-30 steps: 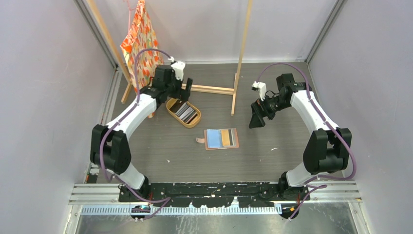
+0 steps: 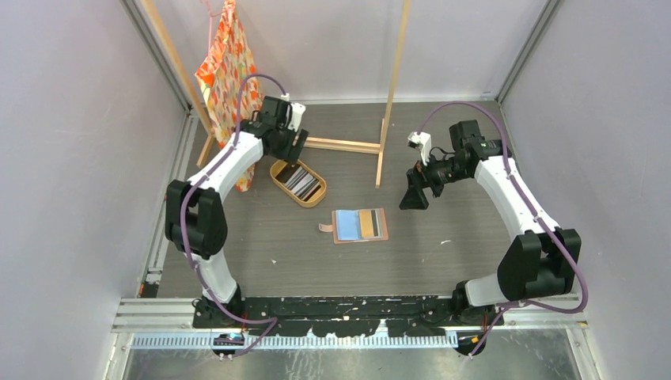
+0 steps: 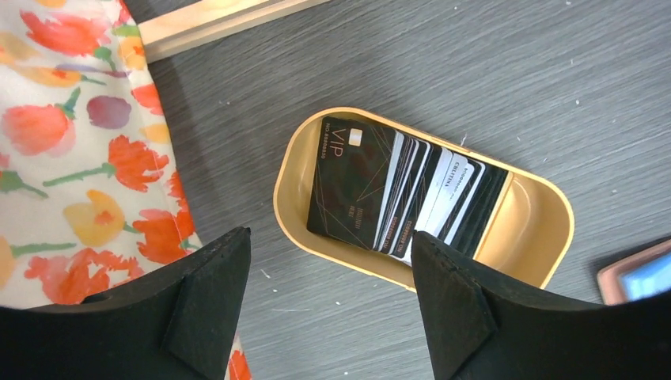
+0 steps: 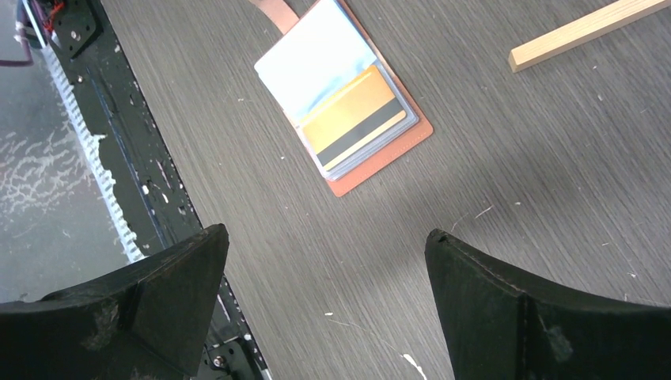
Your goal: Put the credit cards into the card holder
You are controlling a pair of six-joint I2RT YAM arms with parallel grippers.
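A tan oval tray (image 3: 548, 239) holds a row of mostly black credit cards (image 3: 352, 182), one marked VIP. My left gripper hangs above it, open, with nothing between its fingers. The card holder (image 2: 348, 226), an open wallet with blue pages and a tan strap, lies at the table's middle, with a gold card (image 4: 352, 111) in it. My right gripper stands open and empty to the right of the holder, above the table.
A flowered cloth (image 3: 87, 158) hangs on a wooden frame at the back left. A wooden bar (image 2: 340, 145) runs behind the tray, with an upright post at its right. Bare table lies around the holder.
My left arm has shifted and its gripper has turned, now over the near side of the tray's back end. The right arm has moved slightly. The tray and holder look unchanged.
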